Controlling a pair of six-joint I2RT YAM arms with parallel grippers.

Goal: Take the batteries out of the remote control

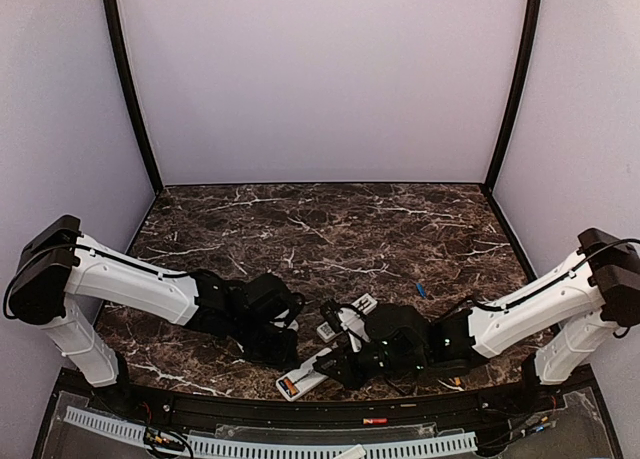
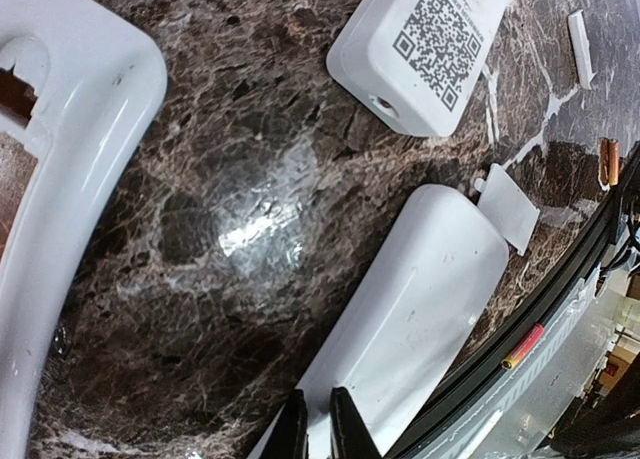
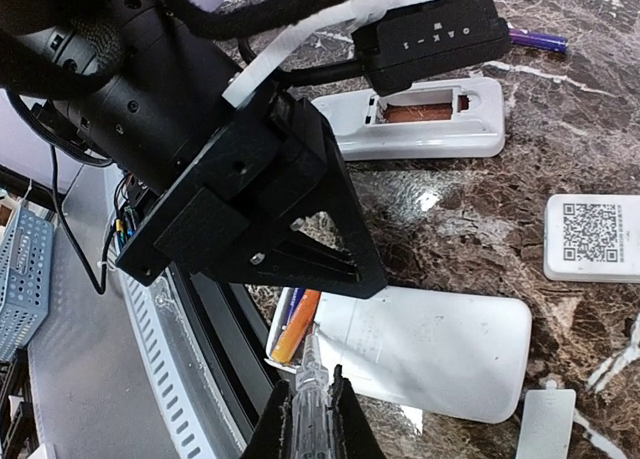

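The white remote control (image 3: 430, 344) lies back side up near the table's front edge. At its end an orange battery (image 3: 297, 327) and a dark blue battery (image 3: 293, 307) sit side by side in the open compartment. My right gripper is shut on a clear, pointed tool (image 3: 312, 374), whose tip is close to the orange battery's end. Over the remote's body, the left gripper has a narrow gap between its fingertips; whether they touch the casing is hard to tell. A small white battery cover (image 2: 510, 209) lies beside the remote's far end.
Behind are a second white remote with an empty compartment (image 3: 418, 112) and a white box with a QR code (image 3: 592, 233). A purple battery (image 3: 538, 40) lies farther back. The black front rail (image 1: 300, 407) runs close to the remote; the far table is clear.
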